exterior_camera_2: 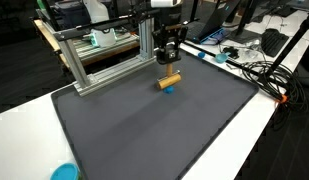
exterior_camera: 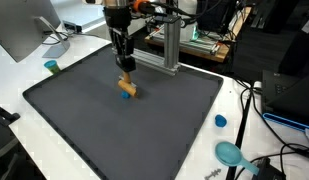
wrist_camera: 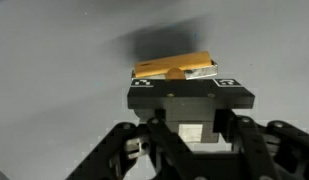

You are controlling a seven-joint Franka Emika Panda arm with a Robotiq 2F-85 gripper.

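My gripper (exterior_camera: 125, 70) is shut on the handle of a small wooden mallet, just above the dark grey mat (exterior_camera: 84, 120). The mallet's cylinder head (exterior_camera_2: 169, 83) hangs at the lower end, slightly tilted, with the handle (exterior_camera_2: 172, 69) rising into the fingers. Close by the head is a small blue object (exterior_camera_2: 169, 91), partly hidden by it; whether they touch I cannot tell. From the wrist, the wooden head (wrist_camera: 159, 67) lies crosswise beyond the fingertips, its round handle in the middle. The blue object does not show there.
Behind the arm stands a metal frame (exterior_camera_2: 104, 75) at the mat's back edge. A blue cup (exterior_camera: 220, 121) and a teal round item (exterior_camera: 230, 154) lie off the mat to the right. The mat's front and middle are clear.
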